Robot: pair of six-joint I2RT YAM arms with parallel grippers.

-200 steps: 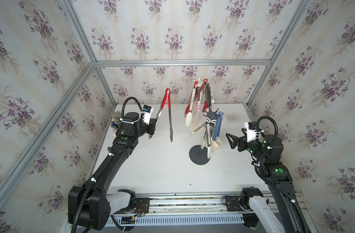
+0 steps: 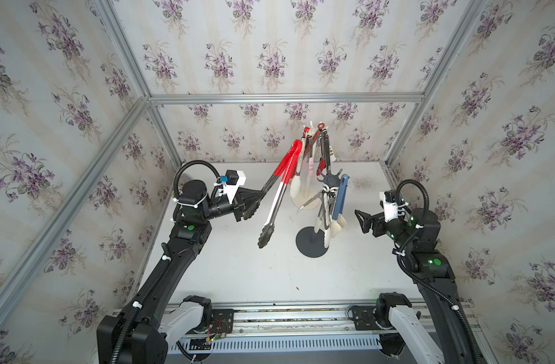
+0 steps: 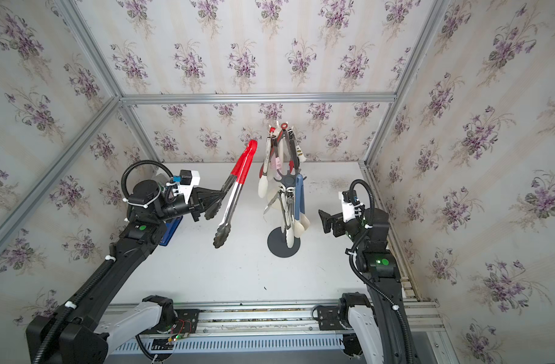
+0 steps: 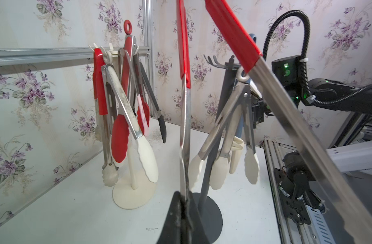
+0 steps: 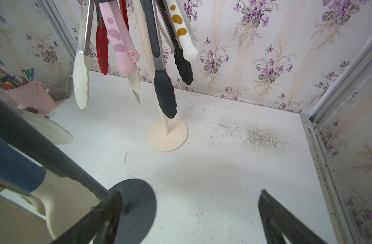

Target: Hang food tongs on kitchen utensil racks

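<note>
Long red-handled tongs (image 2: 286,166) (image 3: 241,170) hang upright and spread from my left gripper (image 2: 249,203), which is shut on one steel leg; the red bend sits high, left of the racks. The dark rack (image 2: 311,242) (image 4: 208,227) carries cream and blue tongs below a hook crown (image 4: 220,61). Behind it, a cream rack (image 4: 129,195) (image 5: 169,136) is crowded with red, cream, pink and black tongs. My right gripper (image 2: 369,222) stands open at the right of the dark rack, nothing between its fingers.
A pink cup of pens (image 5: 31,97) stands at the back, and a blue object (image 3: 170,233) lies behind the left arm. The table (image 2: 247,267) is clear in front and at the back right. Patterned walls and metal beams enclose the space.
My left gripper has moved right and toward the front with the tongs, which have swung closer to the racks. The right arm is almost unmoved.
</note>
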